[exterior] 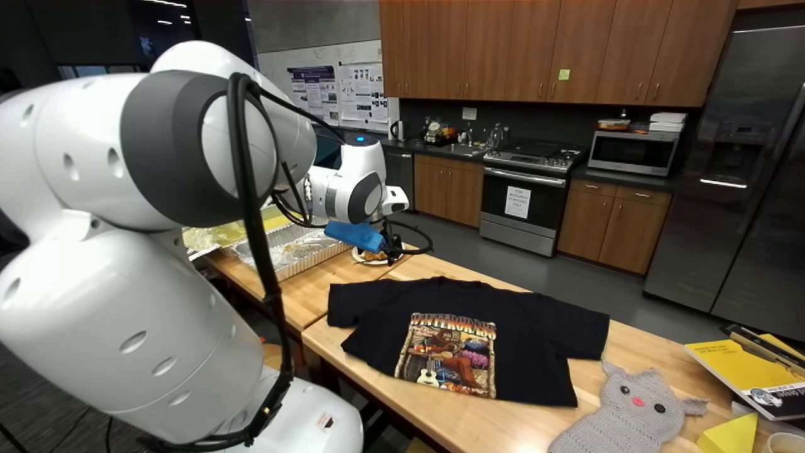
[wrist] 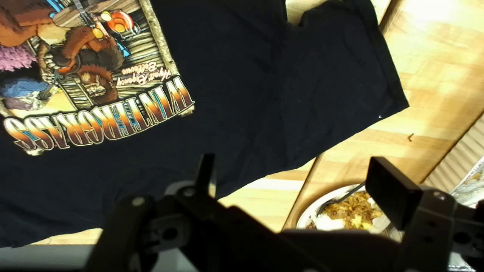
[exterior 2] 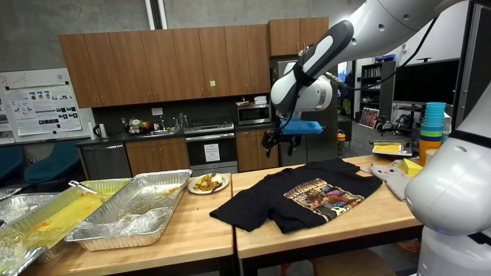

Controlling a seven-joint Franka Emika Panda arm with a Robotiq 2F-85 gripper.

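Observation:
A black T-shirt [exterior: 521,324] with a colourful printed picture lies spread flat on the wooden table, its sleeves out to both sides. In the wrist view the shirt [wrist: 236,90] fills the left and middle, with one sleeve reaching toward the upper right. My gripper is open, its two fingers wide apart and nothing between them. In exterior view 2 the gripper [exterior 2: 279,149] hangs in the air above the shirt's far side, clear of the cloth.
A plate of food [exterior 2: 208,183] with a dark utensil sits beside the shirt, near a foil tray [exterior 2: 133,211]. At the other end lie a grey knitted toy [exterior: 638,411], a yellow block [exterior: 728,435] and books [exterior: 747,370]. Stacked cups [exterior 2: 432,126] stand there too.

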